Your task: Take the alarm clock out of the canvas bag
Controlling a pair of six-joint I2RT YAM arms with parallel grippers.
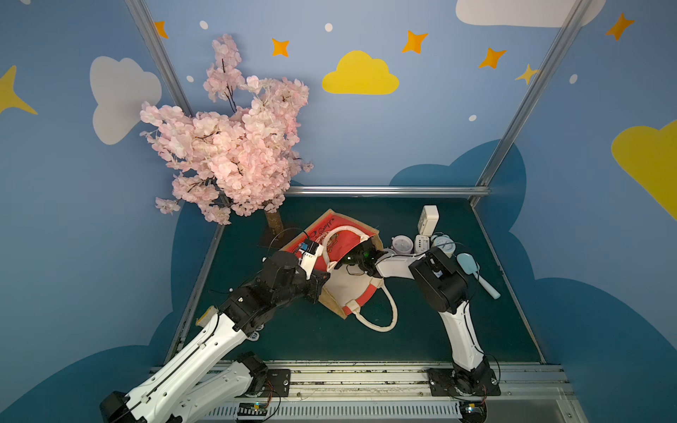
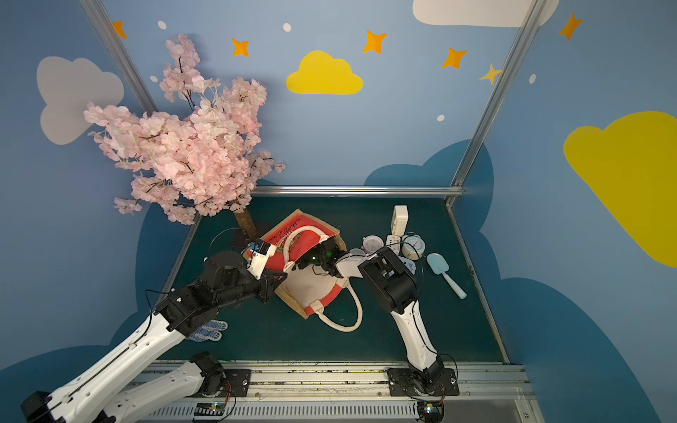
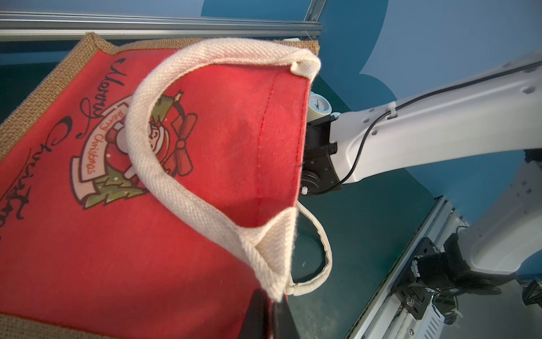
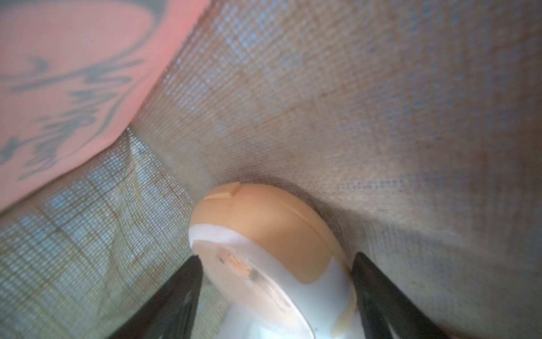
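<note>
The red canvas bag lies on the green floor, its white handle arching over the printed side. My left gripper is shut at the bag's rim by a handle's stitched end; whether it pinches cloth is hard to tell. Inside the bag, in the right wrist view, a rounded peach-and-white object, likely the alarm clock, lies against the burlap lining. My right gripper reaches in, blurred fingertips part open on either side of that object; contact is unclear.
A cherry blossom tree stands at back left. Small white items and a light blue tool lie right of the bag, near my right arm. Green floor is clear at the front right.
</note>
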